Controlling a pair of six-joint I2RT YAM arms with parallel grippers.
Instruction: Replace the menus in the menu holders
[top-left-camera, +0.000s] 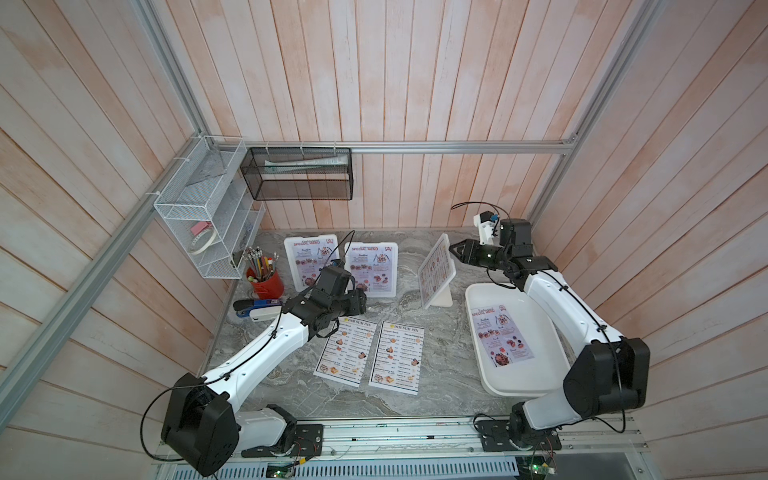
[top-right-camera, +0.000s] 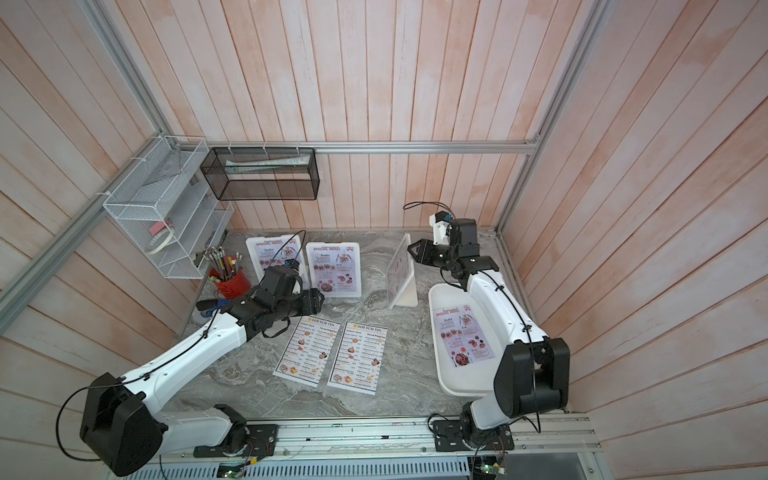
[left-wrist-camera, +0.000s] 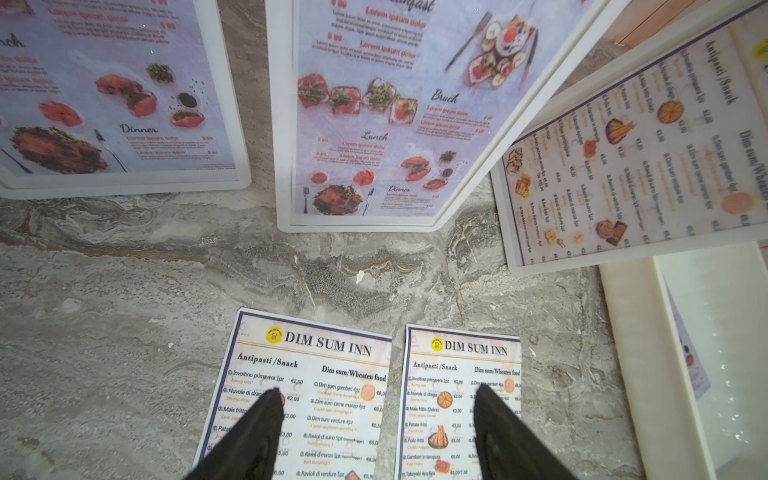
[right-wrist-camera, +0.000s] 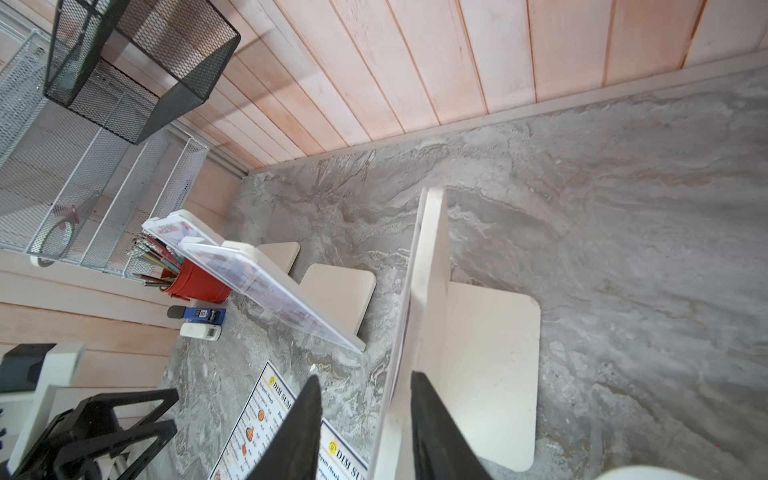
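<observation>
Two white menu holders at the back, the left holder (top-left-camera: 312, 260) and the middle holder (top-left-camera: 371, 268), show purple special menus. The right holder (top-left-camera: 436, 272) stands turned sideways with a Dim Sum menu (left-wrist-camera: 648, 144) in it. Two more Dim Sum menus, the left sheet (top-left-camera: 346, 352) and the right sheet (top-left-camera: 397, 357), lie flat on the counter. My left gripper is open above them, its fingers apart and empty. Close beside the right holder's upper edge, my right gripper is part open; that edge appears between its fingers, but contact cannot be judged.
A white tray (top-left-camera: 480, 364) at the right has a purple menu (top-left-camera: 501, 336) lying in it. A red pen cup (top-left-camera: 268, 285) and a stapler-like item (top-left-camera: 256, 304) sit at the left. Wire shelves (top-left-camera: 204, 212) and a black mesh basket (top-left-camera: 296, 192) hang above.
</observation>
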